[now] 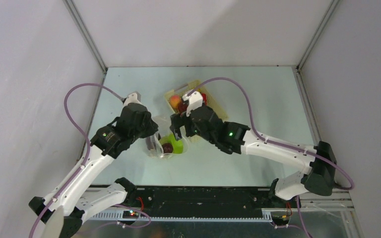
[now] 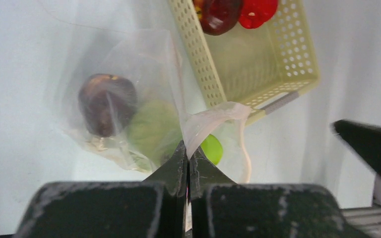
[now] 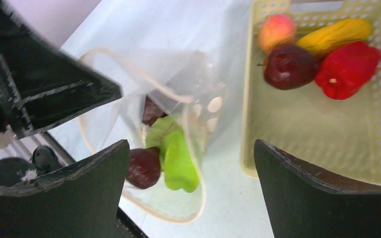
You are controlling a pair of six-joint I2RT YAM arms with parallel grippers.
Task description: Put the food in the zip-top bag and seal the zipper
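A clear zip top bag point(image 3: 203, 193) lies on the table with its mouth gaping. Inside it are a dark red fruit point(image 3: 144, 168), a green pepper point(image 3: 180, 163) and, deeper in, another dark red fruit point(image 2: 107, 105). My left gripper is shut on the bag's rim and holds it up. Apart from the bag's mouth, my right gripper stands wide open, nothing between its fingers. In the basket point(image 3: 250, 99) sit a peach point(image 3: 277, 32), a dark red apple point(image 3: 291, 67), a yellow banana-like piece point(image 3: 335, 37) and a red pepper point(image 3: 348, 69).
The perforated cream basket stands close beside the bag, behind and to its right. The right half of the table point(image 1: 273, 109) is bare. Both arms are near each other over the bag, the left gripper's dark body point(image 3: 39, 79) filling the upper left of the right wrist view.
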